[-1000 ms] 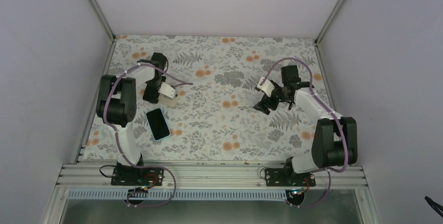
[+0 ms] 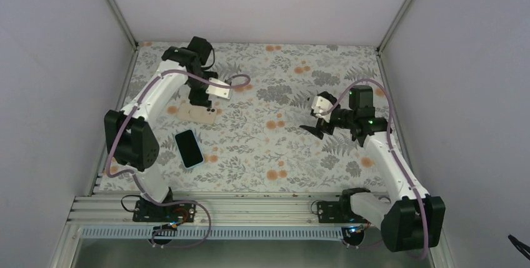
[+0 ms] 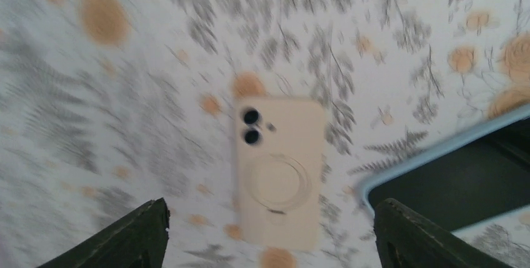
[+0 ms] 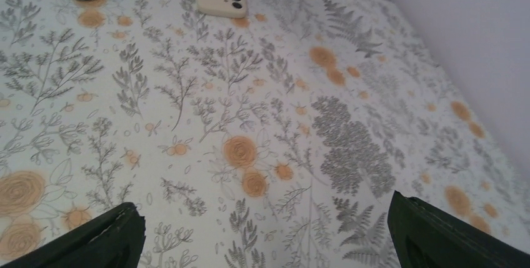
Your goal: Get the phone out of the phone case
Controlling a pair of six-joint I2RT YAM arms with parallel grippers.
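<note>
A beige phone case (image 3: pixel 281 218) lies flat with its camera corner and ring facing up. Beside it, apart, rests a slab with a dark face and light blue edge (image 3: pixel 456 187), seemingly the phone, dark side up; the top view shows that dark slab (image 2: pixel 189 149) whole. Above the beige case my left gripper (image 2: pixel 203 102) stands open, fingers well apart, nothing between them. Whether anything sits inside the beige case cannot be seen. Over the right side of the table, far from both items, hangs my right gripper (image 2: pixel 315 131), open and empty.
Floral cloth covers the table (image 2: pixel 269 155); its middle and front right are bare. Pale walls (image 2: pixel 262 5) close off the back and both sides. Loose purple cables (image 2: pixel 400 149) run along both arms.
My left gripper has lifted and shifted toward the right and back, uncovering more of the beige case. The right arm has swung slightly forward and right. The dark slab stays put.
</note>
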